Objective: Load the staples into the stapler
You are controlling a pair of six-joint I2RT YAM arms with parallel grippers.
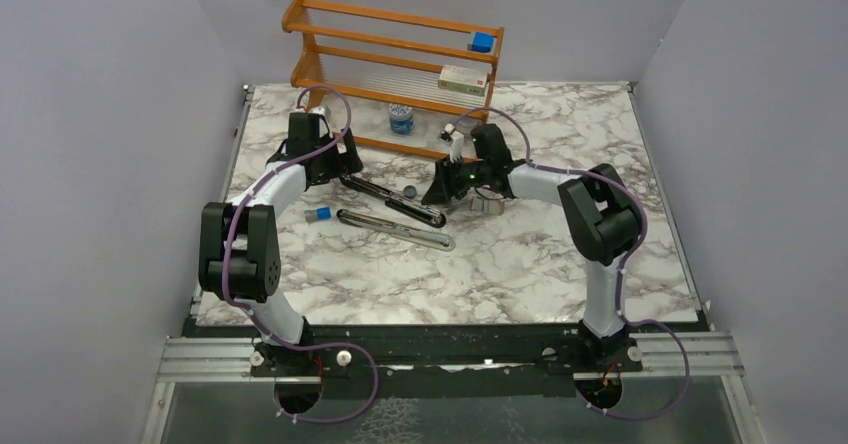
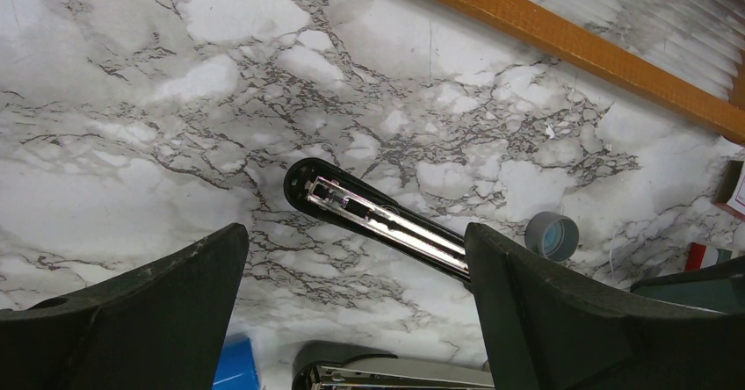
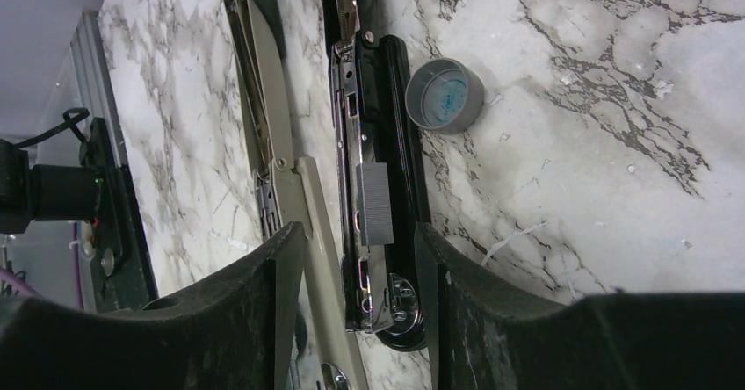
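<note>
The black stapler [image 1: 385, 196] lies opened out flat on the marble table. In the right wrist view, a grey strip of staples [image 3: 376, 204] sits on the black stapler's [image 3: 407, 144] metal channel, slightly askew, one edge overhanging. My right gripper is above one end of the black stapler, open, its fingers [image 3: 281, 271] on either side of the view of the channel with nothing held. Over the other end hangs my left gripper, its fingers [image 2: 492, 276] well apart and nothing between them; the bare magazine cover [image 2: 386, 219] shows below.
A second, beige stapler [image 1: 395, 229] lies opened alongside, toward the front. Behind the black one stands a small grey cap [image 3: 444, 96]. A blue-ended piece [image 1: 318, 214] lies at left; a wooden rack [image 1: 400, 74] stands at the back. The front table is clear.
</note>
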